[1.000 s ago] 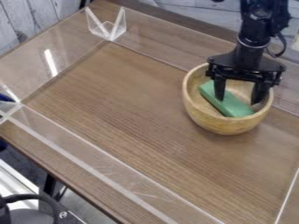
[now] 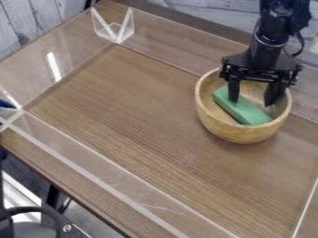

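Note:
My black gripper [image 2: 255, 91] hangs over a wooden bowl [image 2: 243, 131] on the right of the camera view, its fingers open and reaching down inside the bowl's rim on either side. A green elongated object [image 2: 241, 110] lies slanted in the bowl, partly hidden behind the gripper. I cannot tell whether the fingers touch it.
The brown table [image 2: 118, 116] is largely clear to the left of the bowl. A clear plastic bracket [image 2: 114, 28] stands at the back left. Black cables lie at the lower left corner, off the table.
The gripper has shifted very slightly; the bowl and the green object look the same.

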